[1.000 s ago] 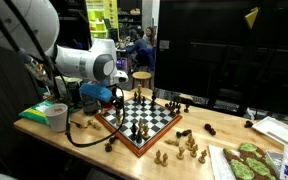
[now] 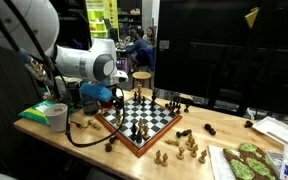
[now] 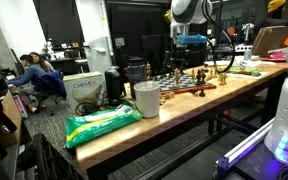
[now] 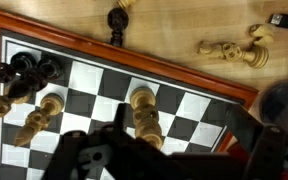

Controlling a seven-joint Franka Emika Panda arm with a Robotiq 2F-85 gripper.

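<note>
In the wrist view my gripper stands open over the brown-edged chessboard, one dark finger at either side. A tan chess piece stands on the board in the space between the fingers, closer to the left one, and I cannot tell whether anything touches it. Two other tan pieces and dark pieces crowd the board's left side. Exterior view 1 has the arm reaching over the left part of the board.
Off the board's edge lie a tan piece and a dark piece. Several loose pieces are on the table right of the board. A white cup and green-brown items stand farther out.
</note>
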